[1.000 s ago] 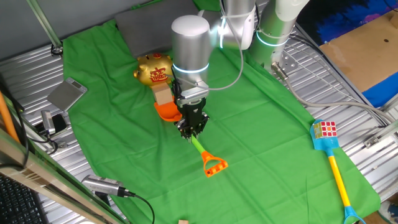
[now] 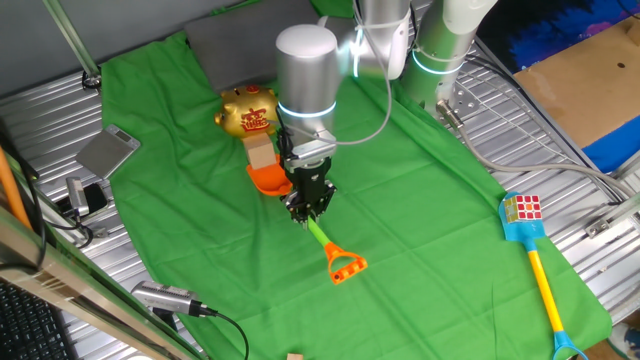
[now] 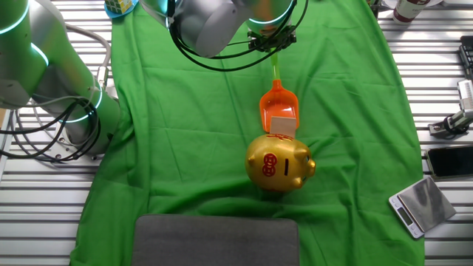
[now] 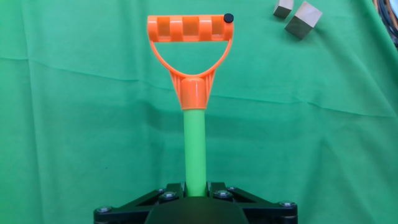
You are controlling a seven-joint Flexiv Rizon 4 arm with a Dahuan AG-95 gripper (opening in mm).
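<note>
A toy shovel with an orange scoop (image 3: 278, 106), a green shaft (image 4: 195, 146) and an orange D-shaped handle (image 4: 190, 28) lies along the cloth. My gripper is shut on the green shaft, one finger on either side, with the handle pointing away from it in the wrist view. A wooden block (image 3: 283, 126) is at the scoop's front edge, against the golden piggy bank (image 3: 275, 162); whether it rests in the scoop or only at its lip, I cannot tell. In exterior view 1 the arm hides part of the scoop and shaft.
A blue shovel (image 2: 541, 283) with a yellow shaft holds a puzzle cube (image 2: 522, 208) at the right. Two wooden blocks, one larger (image 4: 303, 20), lie beyond the handle. Behind the piggy bank is a dark flat panel (image 2: 232, 48). Green cloth around the handle is clear.
The shovel's handle, the arm, block and piggy bank look unmoved.
</note>
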